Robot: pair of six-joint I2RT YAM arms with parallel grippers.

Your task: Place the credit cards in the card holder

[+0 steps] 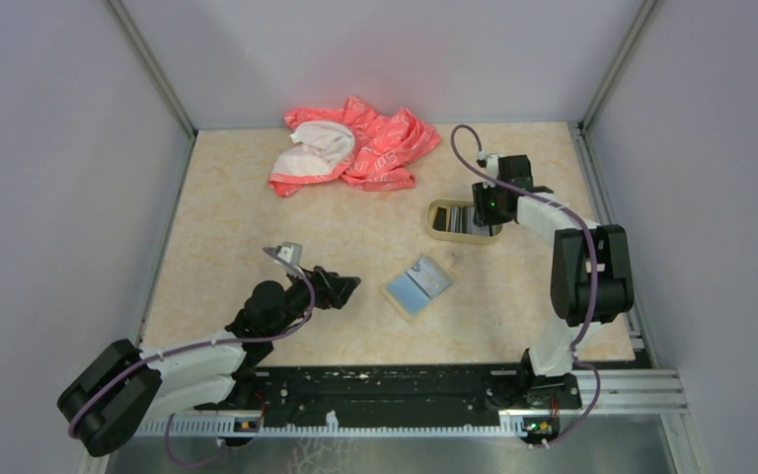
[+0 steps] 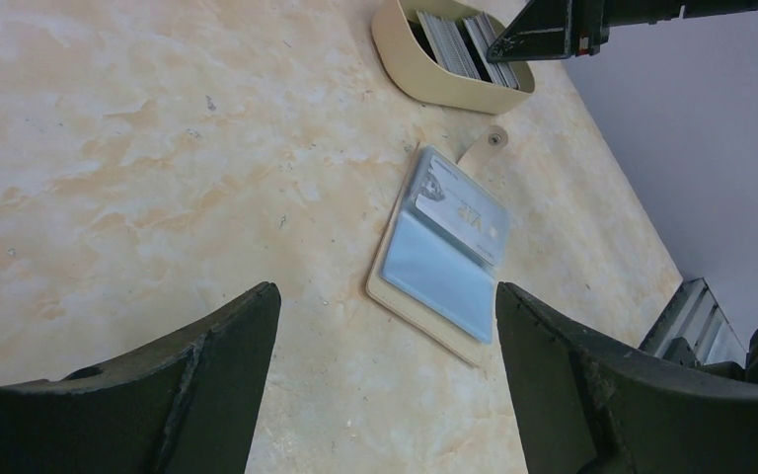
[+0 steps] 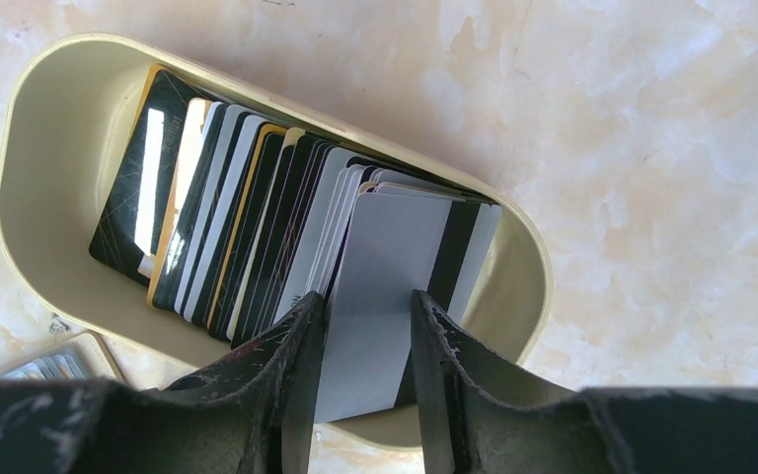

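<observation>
The card holder (image 1: 416, 284) lies open and flat at mid table, a pale blue panel on one half and a printed pale panel on the other; its snap strap (image 2: 485, 147) sticks out. Many credit cards (image 3: 232, 217) lean in a row inside a cream oval bin (image 1: 464, 237). Over the bin's right end is my right gripper. Its fingers stand apart, down at a grey card (image 3: 385, 257) at the row's right end; no firm grip on it shows. Left of the card holder, my left gripper hangs open and empty.
A crumpled red and white cloth (image 1: 385, 148) lies along the back edge. Bare table stretches left of the bin and around the card holder. Walls (image 1: 691, 217) enclose the sides.
</observation>
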